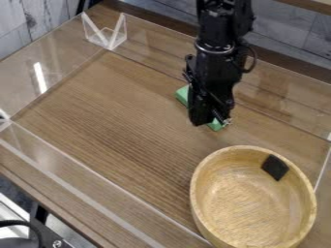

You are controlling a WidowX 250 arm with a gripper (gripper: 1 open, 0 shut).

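Observation:
My black gripper (199,116) hangs from the arm in the upper middle of the camera view, low over the wooden table. A green object (187,95) lies just behind it, partly hidden by the gripper. The fingertips are dark and overlap the green object, so whether anything is between them is hard to see; the gripper looks shut.
A large tan round bowl (253,213) with a black patch on its rim fills the lower right. A clear plastic V-shaped piece (106,31) stands at the back left. The wooden table (91,126) is clear on the left and in the middle.

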